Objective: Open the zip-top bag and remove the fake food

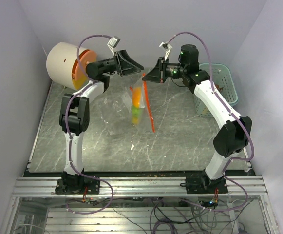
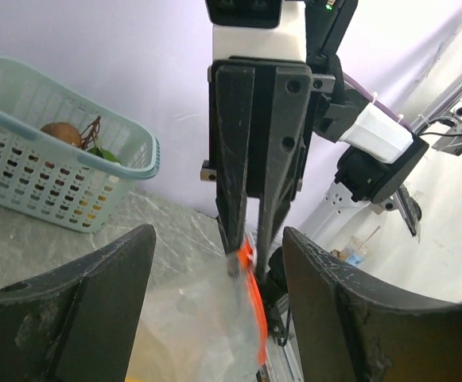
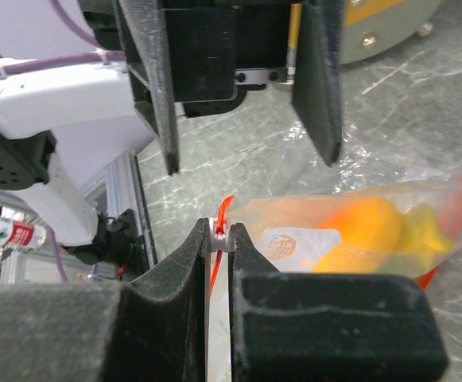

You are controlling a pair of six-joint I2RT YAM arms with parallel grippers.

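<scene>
A clear zip top bag with an orange-red edge strip hangs from my right gripper, which is shut on the bag's corner. In the right wrist view the right fingers pinch the end of the orange strip. Orange and green fake food shows through the clear plastic, inside the bag. My left gripper stands open close to the pinched corner, with its two fingers apart. From the left wrist view, the bag's clear film lies just beyond the left fingers and no hold on it shows.
A pale green basket holding some items stands at the back right. At the back left lies a large white cylinder with an orange rim. The grey table's front is clear.
</scene>
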